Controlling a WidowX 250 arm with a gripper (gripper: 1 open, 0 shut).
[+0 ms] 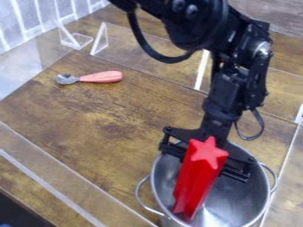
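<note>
A long red star-shaped block (pixel 200 177) stands tilted inside a silver pot (pixel 249 206) at the bottom right, its star end facing up. My black gripper (pixel 208 155) is down over the pot's upper part, just behind the block. The block hides the space between the fingers, so I cannot tell whether they grip it.
A spoon with a pink handle (pixel 99 77) lies on the wooden surface (pixel 83 133) at the upper left. Clear plastic walls and brackets edge the workspace. The middle and left of the surface are otherwise free.
</note>
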